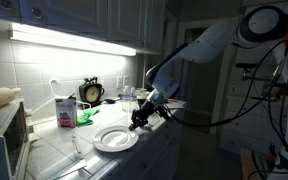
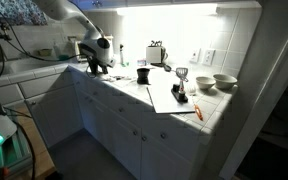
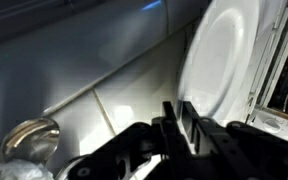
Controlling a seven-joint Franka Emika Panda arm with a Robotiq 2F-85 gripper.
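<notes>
A white oval plate (image 1: 115, 139) lies over the counter's front part in exterior view 1. My gripper (image 1: 136, 126) is at its right end, fingers closed on the rim. In the wrist view the plate (image 3: 221, 55) runs up and to the right from my gripper, its near edge between the dark fingers. The arm's body hides the gripper's tips in exterior view 2. Whether the plate is lifted or touches the counter is hard to tell.
Below the upper cabinets stand a box (image 1: 66, 111) and a green cloth (image 1: 86, 117). A toaster oven (image 1: 6, 140) is at the left. A shiny round metal item (image 3: 29, 139) lies near the gripper. Bowls (image 2: 225, 82) stand farther along the counter.
</notes>
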